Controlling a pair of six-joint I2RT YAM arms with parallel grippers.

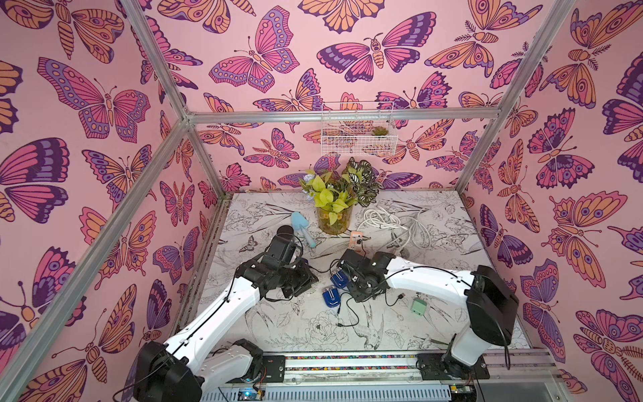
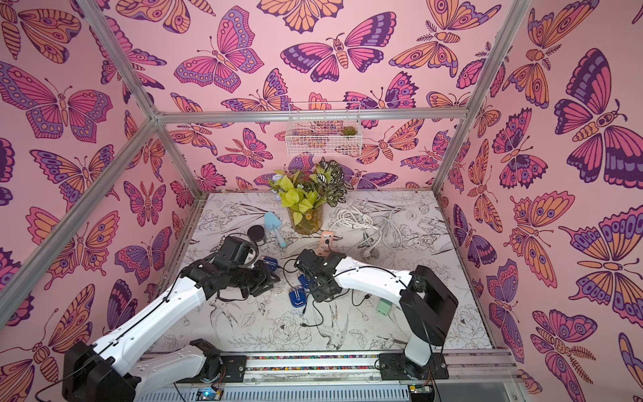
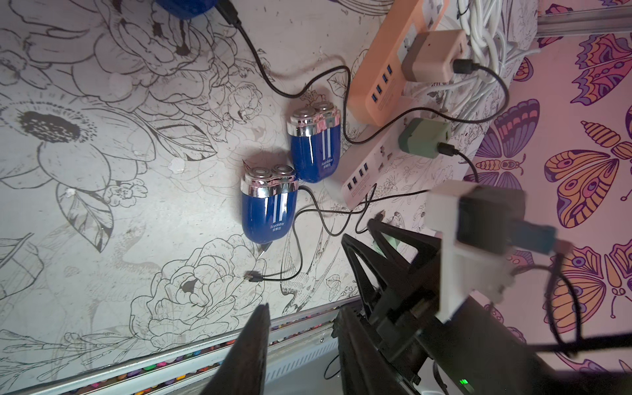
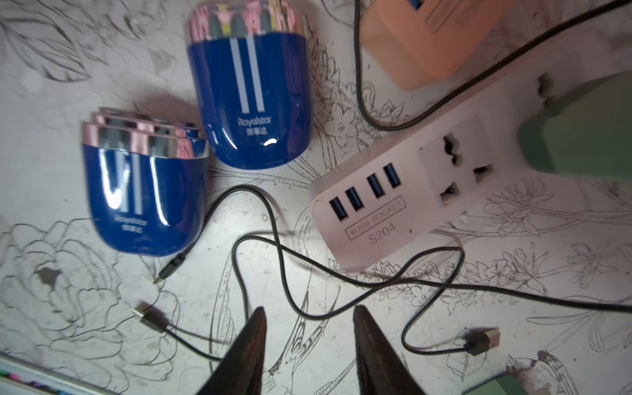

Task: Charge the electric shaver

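Two blue shavers [image 4: 256, 98] lie side by side in the right wrist view. A third blue shaver [image 3: 187, 5], with a black cable at its end, is cut off at the left wrist view's top. Loose black cable ends show: a slim plug [image 4: 172, 266] beside the nearer shaver, another connector [image 4: 152, 317] below it, and a USB plug [image 4: 484, 342] at right. The white power strip [image 4: 358, 243] has several USB ports. My right gripper is open above the cables, empty. My left gripper is also open, nothing between its fingers.
An orange power strip [image 3: 375, 92] carries a peach adapter [image 3: 434, 56]; a green adapter [image 3: 424, 137] sits on the white strip. A loose green block [image 1: 419, 306] lies at right. White cable coils [image 1: 381, 217] and a plant pot [image 1: 335, 219] stand behind. The front left of the table is clear.
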